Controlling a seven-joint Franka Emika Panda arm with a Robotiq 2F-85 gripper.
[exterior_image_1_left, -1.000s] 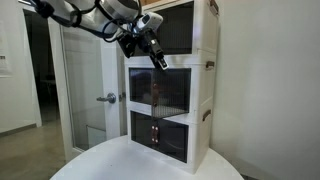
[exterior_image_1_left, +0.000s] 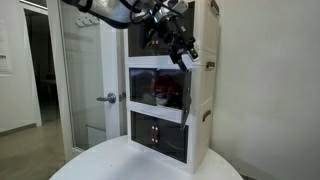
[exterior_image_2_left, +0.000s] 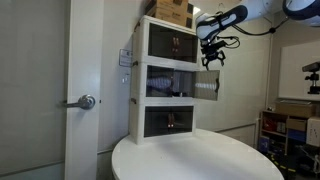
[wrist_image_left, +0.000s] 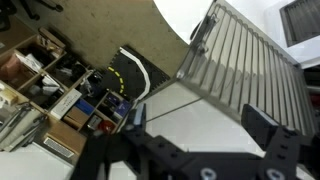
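Observation:
A white cabinet (exterior_image_1_left: 201, 105) of stacked boxes with dark doors stands on the round white table (exterior_image_2_left: 190, 155). Its middle door (exterior_image_2_left: 205, 85) is swung out to the right, leaving only the compartment's right half uncovered, with a small reddish item (exterior_image_1_left: 162, 99) inside. My gripper (exterior_image_1_left: 188, 60) is beside the door's upper part, pointing down. In the wrist view my gripper is open, its fingers wide apart with nothing seen between them. The striped door panel (wrist_image_left: 235, 65) passes beneath and ahead of them; whether they touch it I cannot tell.
The lower door (exterior_image_2_left: 168, 121) and upper door (exterior_image_2_left: 170, 43) are shut. Brown boxes (exterior_image_2_left: 170, 12) sit on top of the cabinet. Shelves with tools (exterior_image_2_left: 285, 130) stand off to the right. The table's front is bare.
The middle door has swung further out to the right, from partly open to nearly edge-on in exterior view 1. My gripper has moved to the right alongside it.

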